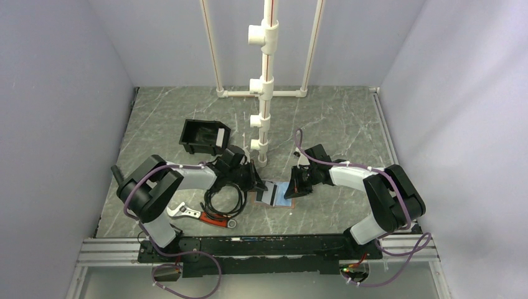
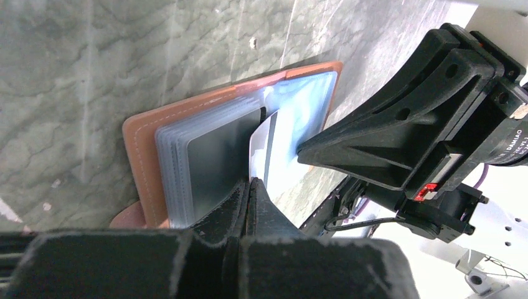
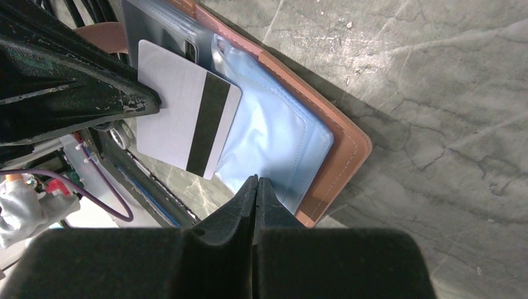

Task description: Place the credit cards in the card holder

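Note:
An open brown card holder lies at the table's front middle, clear sleeves on the left and a pale blue sleeve on the right. My left gripper is shut on a white credit card with a black stripe, seen almost edge-on in the left wrist view. The card's striped end overlaps the blue sleeve at its left side; whether any edge is inside cannot be told. My right gripper is shut, its tips at the blue sleeve's near edge. Whether it pinches the thin plastic is unclear.
Behind the left arm stands a black bin with a white item at its right side. A coiled black cable and an orange-handled wrench lie front left. A white pipe post rises behind the grippers.

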